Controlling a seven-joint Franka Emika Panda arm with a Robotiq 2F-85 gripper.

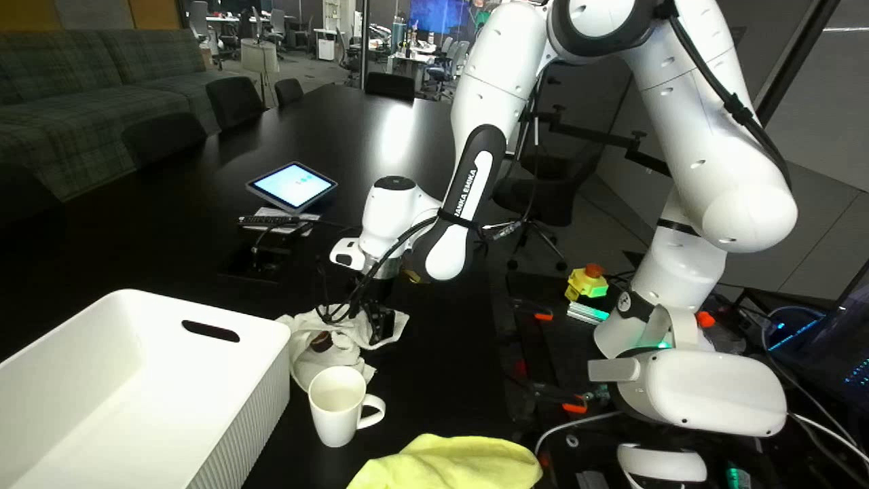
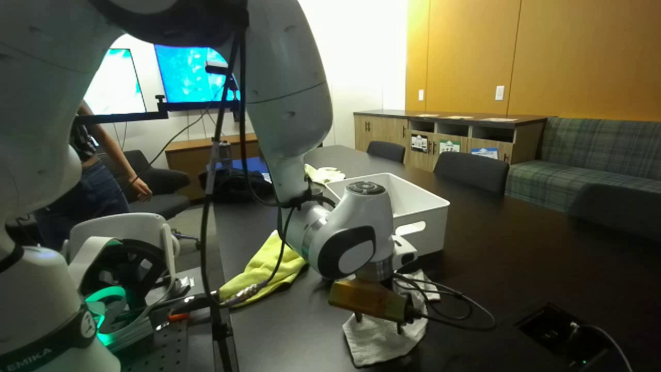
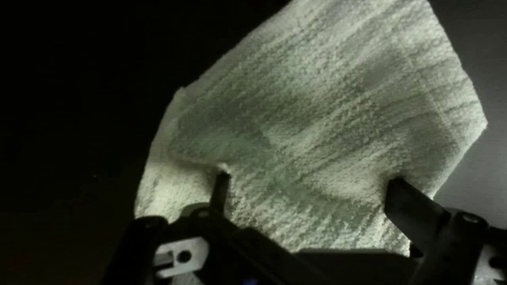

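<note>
A crumpled white cloth [image 1: 358,334] lies on the dark table behind the white mug, with a small brown item [image 1: 322,341] showing among its folds. My gripper points down onto this cloth and stands open. In the wrist view its two dark fingertips are wide apart, and the fabric [image 3: 323,118] dimples where each one meets it. The cloth runs flat across the gap, not pinched. From the second exterior view, the gripper [image 2: 378,325] is over the near part of the cloth [image 2: 381,344].
Close by stand a white mug [image 1: 335,411] and a large white bin [image 1: 244,358]. A yellow cloth [image 1: 448,464] lies at the table's near edge. Farther back are a tablet [image 1: 291,186] and a remote [image 1: 269,221]. The table's far stretch is otherwise clear.
</note>
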